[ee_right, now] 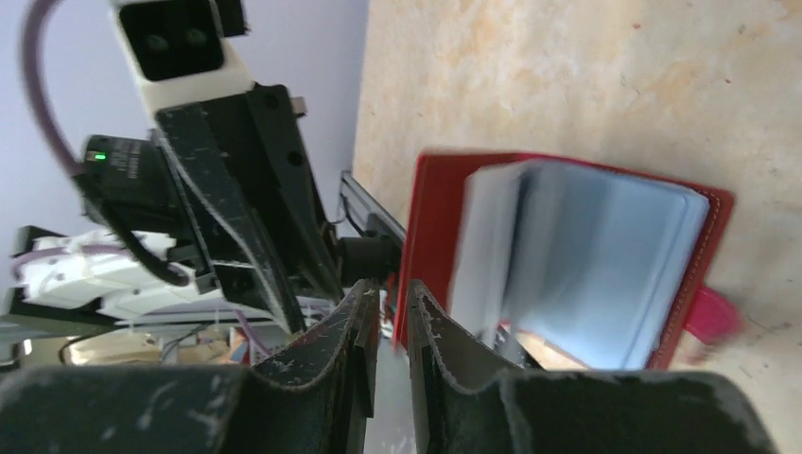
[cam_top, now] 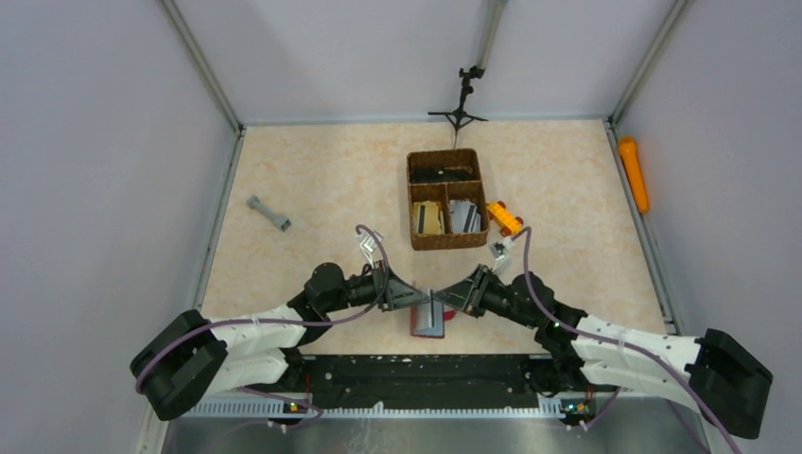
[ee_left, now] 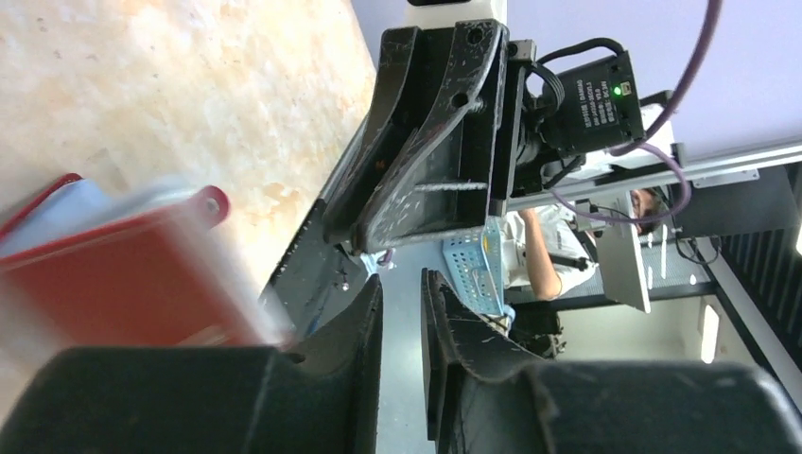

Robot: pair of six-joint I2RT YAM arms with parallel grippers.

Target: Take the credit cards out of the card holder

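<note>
The card holder (cam_top: 427, 331) stands partly open near the table's front edge, between both arms. In the right wrist view its red cover (ee_right: 433, 222) and pale page (ee_right: 624, 255) show, with blurred leaves half raised. Blur also covers its red outside (ee_left: 123, 284) in the left wrist view. My left gripper is open, a narrow empty gap between its fingers, beside the holder. At the holder's right, my right gripper has its fingertips in front of the red cover; whether they pinch it is unclear. Yellow cards (cam_top: 428, 218) and grey cards (cam_top: 464, 216) lie in separate basket compartments.
The brown wicker basket (cam_top: 449, 242) stands behind the holder, a black item (cam_top: 442, 175) in its rear compartment. Right of it sits an orange toy (cam_top: 504, 218). A grey tool (cam_top: 270, 214) lies far left.
</note>
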